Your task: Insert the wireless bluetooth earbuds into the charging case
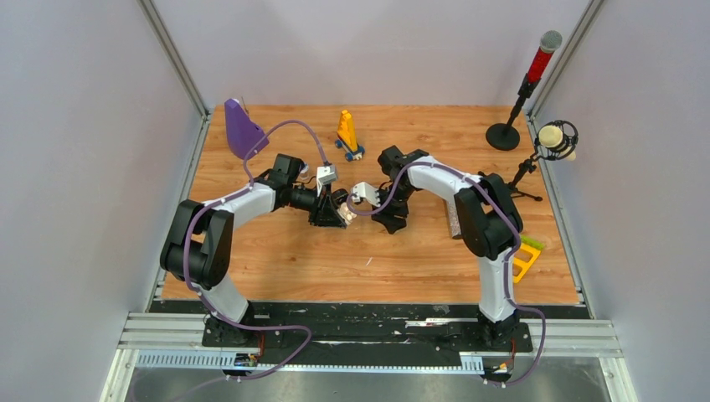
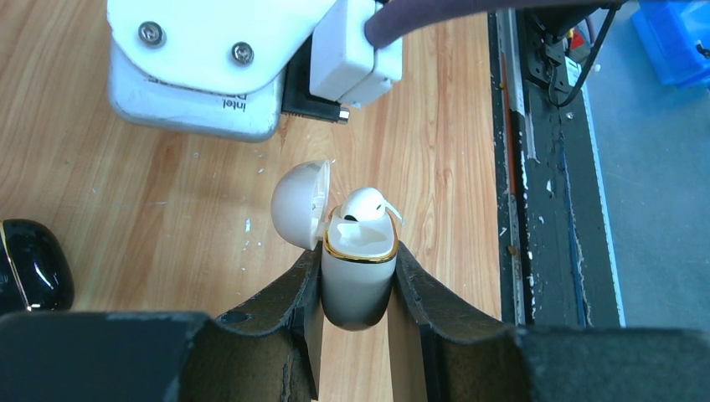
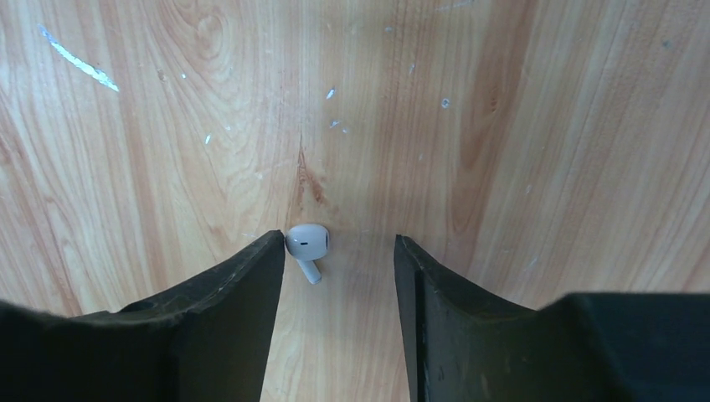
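My left gripper is shut on the white charging case (image 2: pixel 357 270), which has a gold rim and its domed lid (image 2: pixel 299 205) standing open. At the case's mouth sits one white earbud (image 2: pixel 362 203); how deep it is seated cannot be told. A second earbud (image 3: pixel 307 241) lies on the wooden table, its short stem pointing toward the arm in the right wrist view. My right gripper is open over it, the left finger's tip (image 3: pixel 272 251) right beside or touching the bud, the other finger well apart from it.
In the left wrist view, the white housing (image 2: pixel 218 59) of the other arm is close to the case. A glossy black object (image 2: pixel 33 266) lies at left. Behind stand a purple block (image 1: pixel 243 130) and a yellow toy (image 1: pixel 347 134). The front table is mostly clear.
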